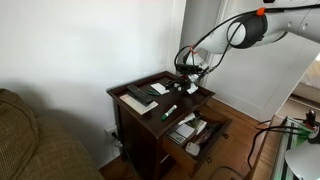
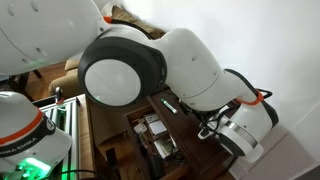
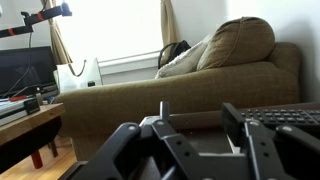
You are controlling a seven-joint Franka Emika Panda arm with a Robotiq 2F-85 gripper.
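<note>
A green marker (image 1: 168, 113) lies on the dark desk top, near the front edge above the open drawer. In exterior view 2 the green marker (image 2: 168, 107) shows past the arm. My gripper (image 1: 178, 85) is low over the desk, a little behind the marker and apart from it. Up close in the wrist view, the gripper has its fingers (image 3: 232, 118) spread, with nothing between them. The arm blocks the view of the gripper in exterior view 2.
The open drawer (image 1: 207, 153) holds several small items and juts out below the desk top (image 1: 147, 120). A flat pale-topped object (image 1: 134, 103) lies at the desk's left. Papers and small things crowd the back. A brown sofa (image 1: 40, 145) stands left.
</note>
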